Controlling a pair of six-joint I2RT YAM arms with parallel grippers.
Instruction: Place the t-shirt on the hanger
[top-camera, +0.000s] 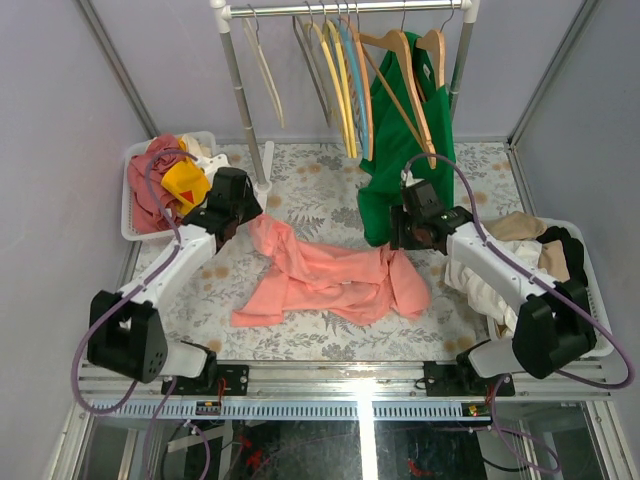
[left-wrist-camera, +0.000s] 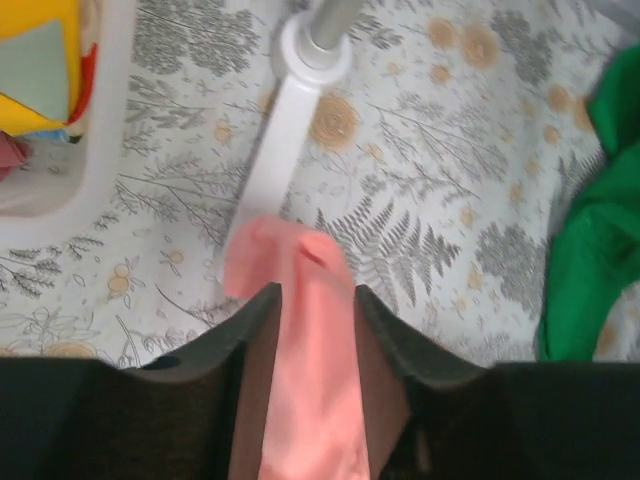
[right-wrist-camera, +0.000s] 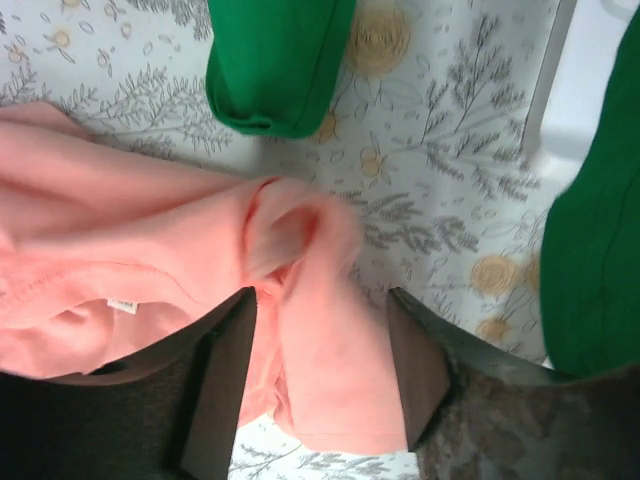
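The salmon-pink t-shirt (top-camera: 330, 270) lies crumpled across the middle of the floor. At its upper left end is my left gripper, its fingers parted, with the pink cloth showing in the gap and beyond the tips. Over the shirt's right part stands my right gripper, its fingers wider apart and a raised pink fold (right-wrist-camera: 315, 235) between and ahead of them. Empty hangers, among them a yellow one (top-camera: 342, 85) and a blue one (top-camera: 358, 95), hang from the rail (top-camera: 345, 8).
A green garment (top-camera: 405, 150) hangs at the right of the rack, its lower end close to my right gripper. One clothes bin (top-camera: 128, 205) stands at the left, another (top-camera: 598, 300) at the right. The rack's white foot (left-wrist-camera: 275, 150) lies just past my left fingertips.
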